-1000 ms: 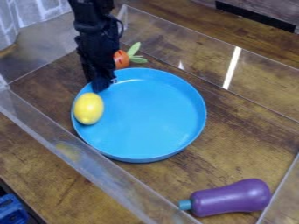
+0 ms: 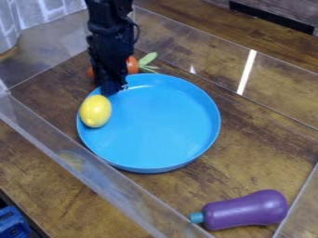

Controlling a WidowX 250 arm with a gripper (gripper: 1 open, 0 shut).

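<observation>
My black gripper [image 2: 108,80] reaches down from the top to the upper left rim of a blue plate [image 2: 155,125]; whether its fingers are open or shut is hard to tell. A yellow egg-shaped object [image 2: 95,112] lies on the plate's left side, just below the gripper. An orange-red vegetable with green leaves [image 2: 148,61] sits behind the plate, partly hidden by the gripper.
A purple eggplant [image 2: 243,209] lies at the lower right on the wooden surface [image 2: 248,121]. Clear walls run along the left and bottom edges. The right part of the surface is mostly clear.
The gripper has shifted slightly, now covering more of the orange-red vegetable behind it. The plate and the yellow object look almost unchanged.
</observation>
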